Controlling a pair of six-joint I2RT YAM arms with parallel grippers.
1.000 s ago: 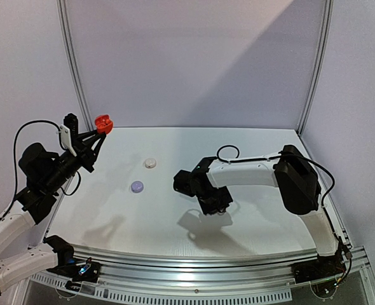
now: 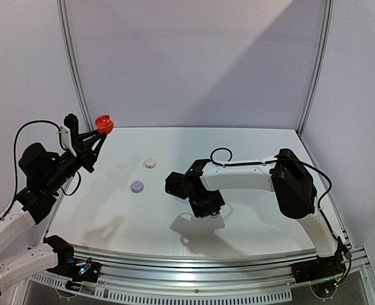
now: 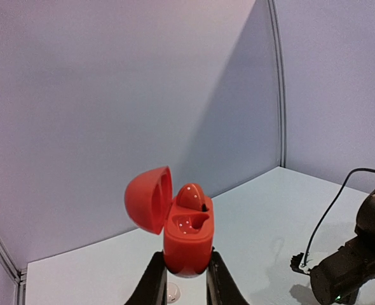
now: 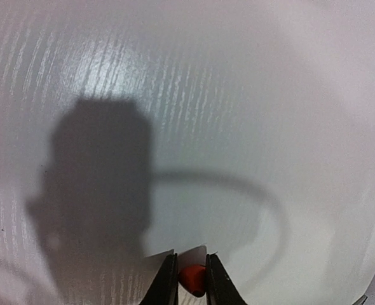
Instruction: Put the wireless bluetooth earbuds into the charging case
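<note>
The red charging case (image 3: 189,244) is raised above the table at the left, lid (image 3: 148,200) open, with my left gripper (image 2: 102,135) shut on its lower body. In the left wrist view a rounded red piece, apparently an earbud (image 3: 191,196), sits in the case's far part; the nearer hollow looks empty. A red earbud (image 4: 192,279) shows low in the right wrist view, between the fingertips of my right gripper, which points down close to the table. Whether both fingers press on it cannot be told. From above, the right arm hides this earbud.
A white round disc (image 2: 150,162) and a lilac disc (image 2: 137,186) lie on the white table (image 2: 264,235) between the arms. Walls enclose the back and sides. A black cable (image 2: 222,150) loops above the right arm. Free table lies behind and in front of it.
The right gripper has moved slightly left and toward the table's front edge, its shadow shifting with it. The left arm and the case stay in place.
</note>
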